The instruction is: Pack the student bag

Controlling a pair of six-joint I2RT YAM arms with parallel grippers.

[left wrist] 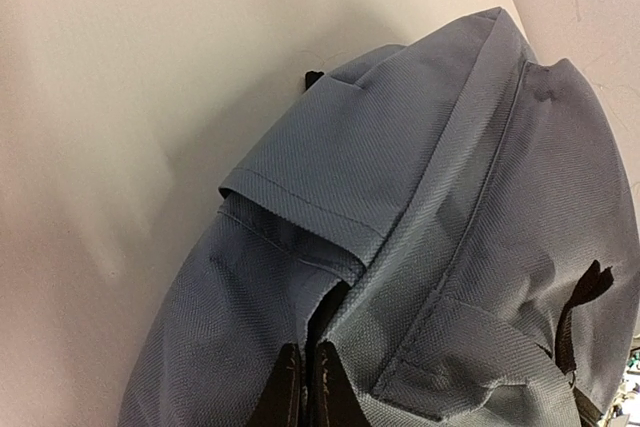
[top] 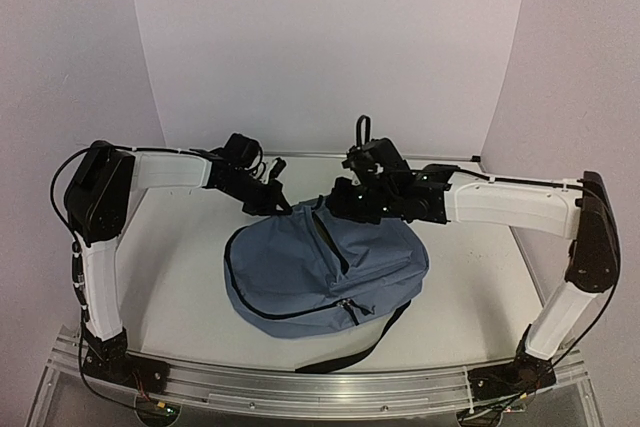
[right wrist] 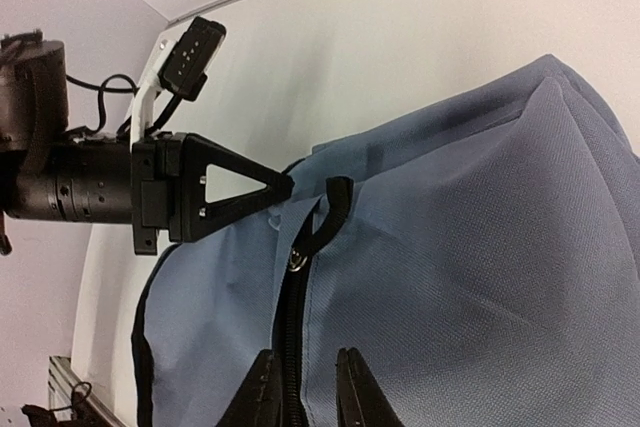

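A blue-grey bag (top: 280, 267) lies flat across the table. My left gripper is shut on a fold of its fabric, beside the dark zip opening at the bag's far edge. The right wrist view shows that zip (right wrist: 291, 317), with a metal slider (right wrist: 297, 260) and a black pull tab (right wrist: 340, 202) close to the left fingertips (right wrist: 280, 187). Over the bag, right of the left gripper, my right gripper is open; its fingers stand apart with only bag and zip seen behind the gap. The bag's inside is mostly hidden.
A second zip curves along the bag's front edge, its slider (top: 347, 304) near the middle. One black strap (top: 350, 355) trails toward the metal rail (top: 300, 397). White table (top: 170, 287) is clear on both sides; walls enclose the back and sides.
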